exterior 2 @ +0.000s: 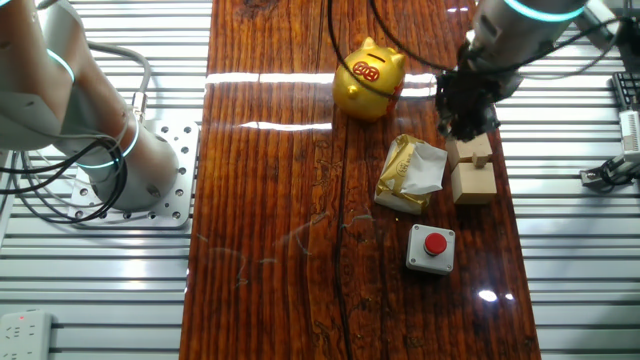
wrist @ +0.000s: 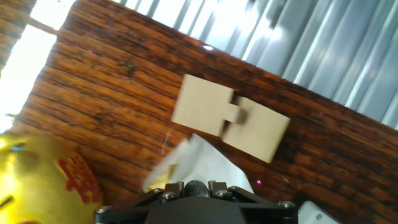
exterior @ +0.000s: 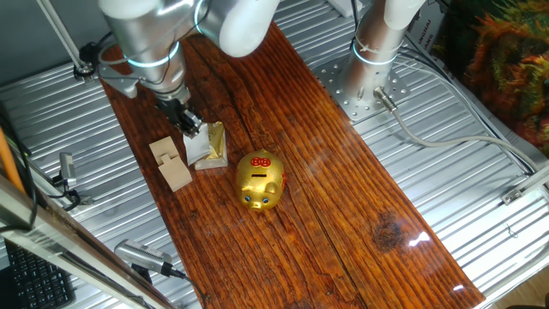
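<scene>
My gripper (exterior: 190, 125) hangs over the table's far left part, close above the white sheet on a gold-and-white packet (exterior: 214, 142). In the wrist view its black fingers stand close together at the bottom edge, and I see no table object held between them. The same packet (exterior 2: 407, 178) lies on the wood in the second exterior view, partly covered by the white sheet (exterior 2: 426, 168). Beside it are two beige cardboard-like blocks (wrist: 229, 118), joined by a small tab. A golden piggy bank (exterior: 260, 182) with red marks stands on the packet's other side.
A grey box with a red button (exterior 2: 430, 248) sits near the packet; the arm hides it in the first exterior view. Metal slats (exterior: 77, 112) border the wooden table (exterior: 343, 232). The table's near part is clear.
</scene>
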